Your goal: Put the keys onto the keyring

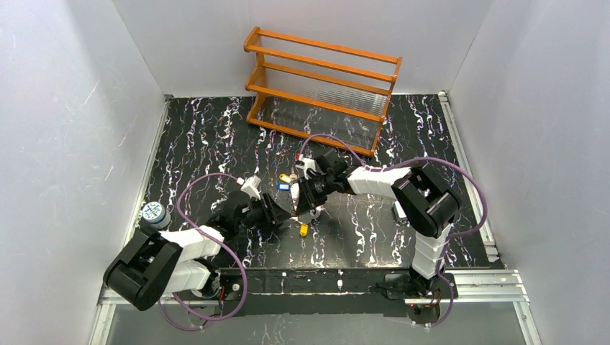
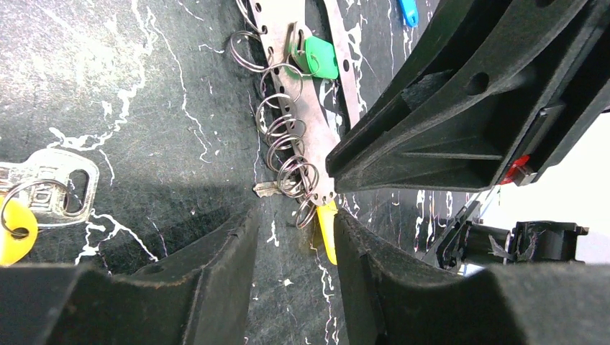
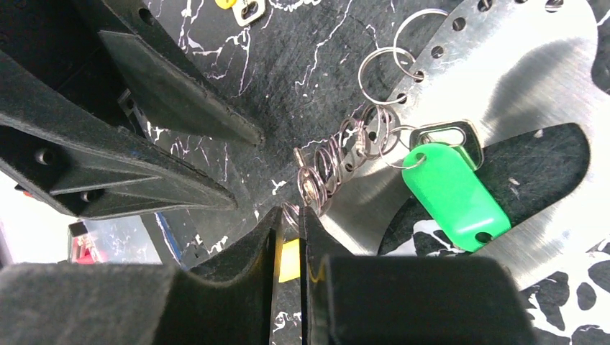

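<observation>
The metal key holder [image 2: 309,108], a flat silver plate with several small rings [image 2: 289,136] along its edge, lies on the table. A silver key [image 2: 267,188] pokes out by the end rings, with a yellow tag [image 2: 328,233] at the plate's tip. My left gripper stands open, its fingers spread just short of this key and the end rings. Near the same end, my right gripper is slightly open; a ring and the yellow tag [image 3: 290,260] show through its narrow gap. Whether it touches a ring cannot be seen. A green tag [image 3: 457,194] hangs on one ring.
Another key with a yellow tag [image 2: 16,230] lies loose on the dark marbled table. A blue tag [image 1: 283,187] is behind the grippers. The wooden rack [image 1: 324,86] stands at the back, and a round white container [image 1: 154,213] at the left. Both grippers are close together.
</observation>
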